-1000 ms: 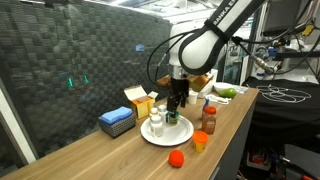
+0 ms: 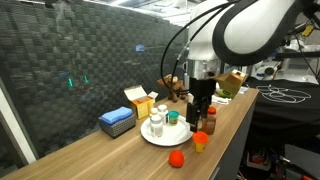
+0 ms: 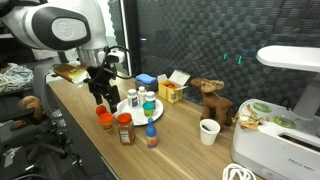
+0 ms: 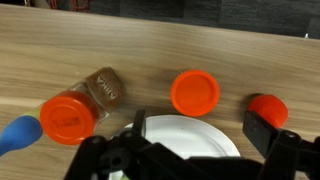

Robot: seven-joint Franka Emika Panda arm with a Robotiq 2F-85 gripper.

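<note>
My gripper is open and empty, its two fingers spread apart at the lower part of the wrist view. Ahead of the gap lies the round orange-red top of a small cup (image 4: 195,93); the same orange cup (image 2: 200,142) stands just below the gripper in exterior view 1. A red ball-like item (image 4: 268,109) sits close to the right finger, and on the table in front in exterior view 1. Behind is a white plate (image 2: 148,132) with white bottles (image 2: 157,127) and a teal cup (image 2: 173,116).
A brown jar with an orange lid (image 3: 125,120) and a blue-capped bottle (image 3: 151,133) stand beside the cup. Further back are a yellow box (image 3: 173,90), a toy deer (image 3: 213,100), a white cup (image 3: 208,132) and a white indoor plant grower (image 3: 280,140). The table's left front is clear in exterior view 1.
My arm has come away from the teal cup on the plate, forward toward the camera in exterior view 1, and now hangs by the orange cup. The tabletop items look unmoved.
</note>
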